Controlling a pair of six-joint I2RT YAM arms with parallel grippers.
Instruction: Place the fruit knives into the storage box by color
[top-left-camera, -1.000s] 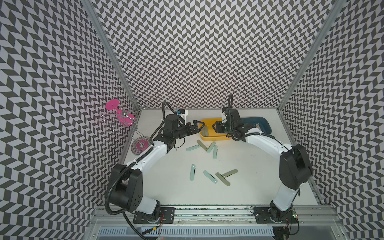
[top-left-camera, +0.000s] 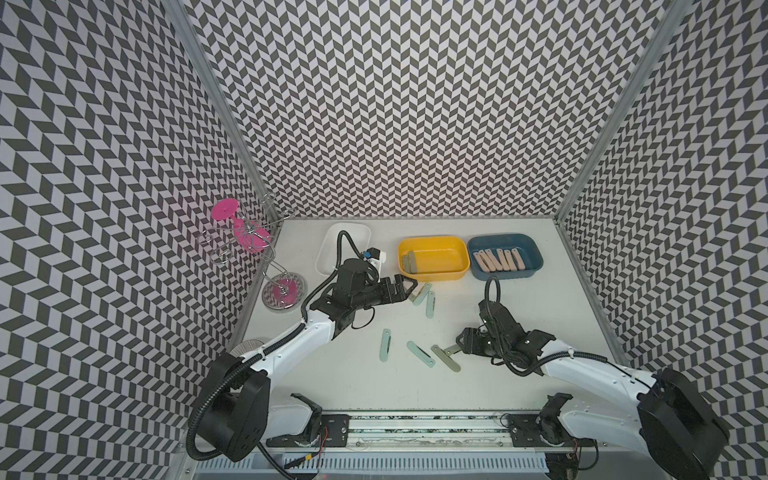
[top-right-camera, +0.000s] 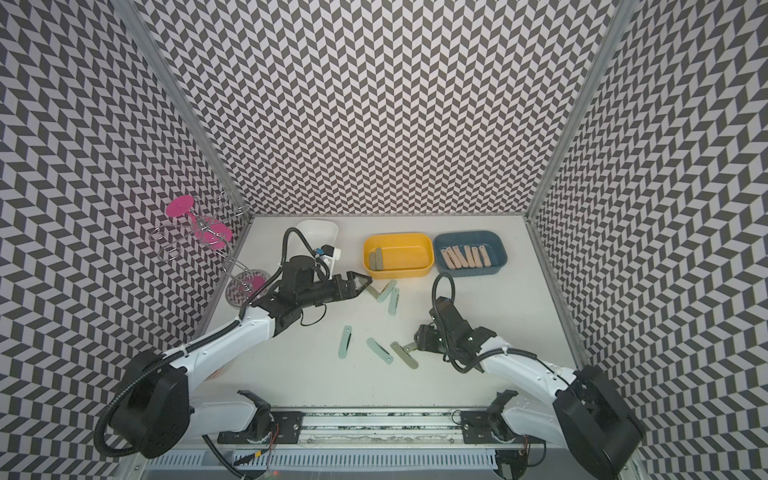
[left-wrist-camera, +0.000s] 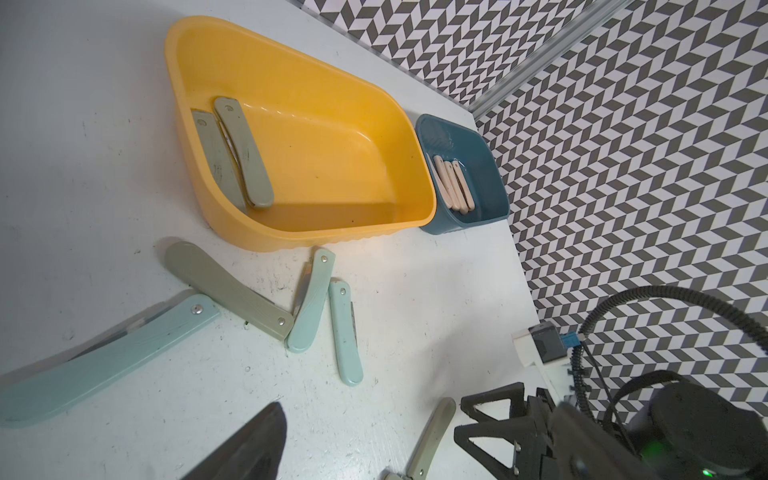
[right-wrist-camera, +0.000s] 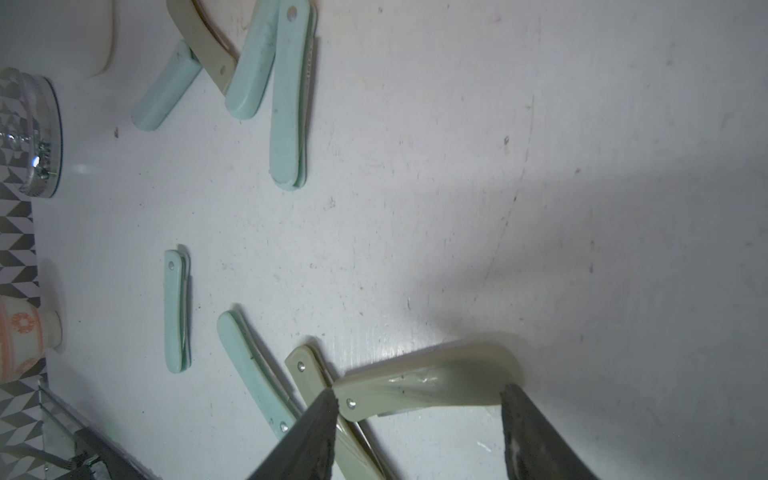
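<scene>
Two grey-green knives lie at the left end of the yellow box. Pink knives fill part of the blue box; the white box stands at the back left. My right gripper is open over a grey-green knife, whose end meets another grey-green knife. My left gripper hangs open in front of the yellow box, above a grey-green knife lying among mint knives. Nothing sits between either gripper's fingers.
More mint knives lie on the front table. A wire stand with pink discs occupies the left side. Bare table stretches toward the right edge, beyond my right arm.
My right gripper has moved from above the yellow box down to the front grey-green knives. The left gripper has come forward from the yellow box and lower, over the knives before it.
</scene>
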